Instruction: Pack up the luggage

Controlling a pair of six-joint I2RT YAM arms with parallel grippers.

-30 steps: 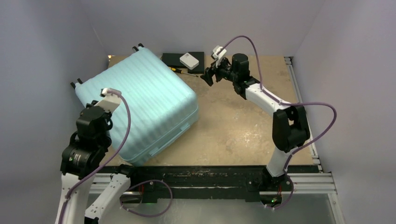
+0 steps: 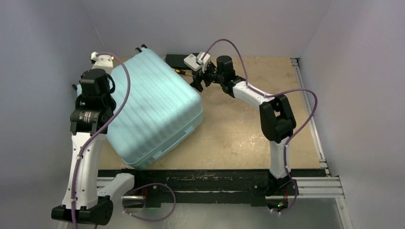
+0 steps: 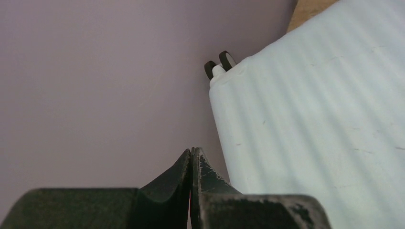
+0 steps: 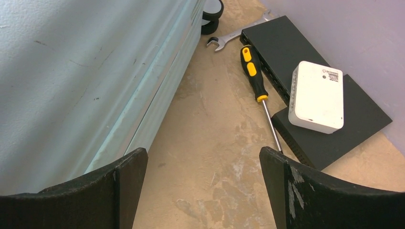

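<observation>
A pale mint ribbed suitcase (image 2: 143, 105) lies closed and angled over the left half of the table, its wheels (image 3: 225, 60) at a back corner. My left gripper is shut, nothing visible between its fingertips, above the suitcase's left side. My right gripper stands open beside the suitcase's side, pointing toward a screwdriver (image 4: 253, 71) with black-yellow handle, two black flat boxes (image 4: 351, 138), a white box (image 4: 316, 95) resting on them, and a wrench (image 4: 234, 36), all on the table near the back wall.
The table's right half (image 2: 239, 133) is bare. Grey walls (image 2: 334, 95) enclose the workspace at the left, back and right. The suitcase comes close to the left wall.
My left arm has moved toward the back, along the suitcase's left side. My right arm has moved left, toward the suitcase and the small items.
</observation>
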